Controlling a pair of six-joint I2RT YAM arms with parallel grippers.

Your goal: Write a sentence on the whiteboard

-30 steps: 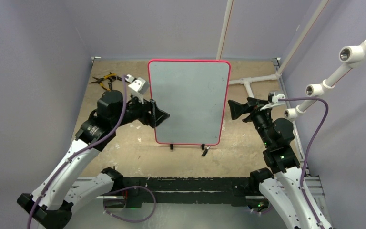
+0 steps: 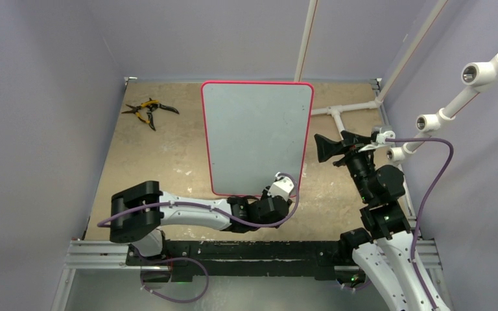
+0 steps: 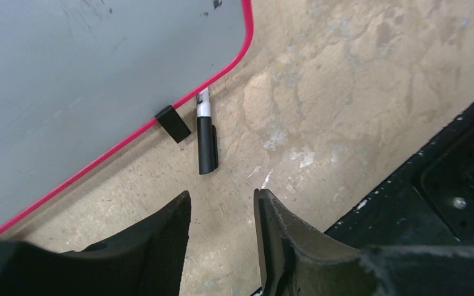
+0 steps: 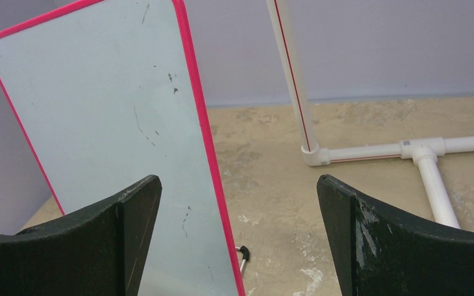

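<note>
The whiteboard (image 2: 256, 136), pink-edged with small dark marks, stands on stands in the middle. A black-and-white marker (image 3: 207, 145) lies on the floor by its lower edge, beside a black stand foot. My left gripper is above and just short of the marker, fingers part open with nothing between them; in the top view it is mostly hidden under its arm at the board's bottom. My right gripper stands open and empty, right of the whiteboard.
Pliers (image 2: 149, 111) lie at the back left. White pipes (image 2: 356, 105) run along the back right and right wall. The beige floor left of the board is clear except for the pliers.
My left arm has swung from the board's left side down to its lower right edge, over the marker. The right arm has shifted very slightly to the right.
</note>
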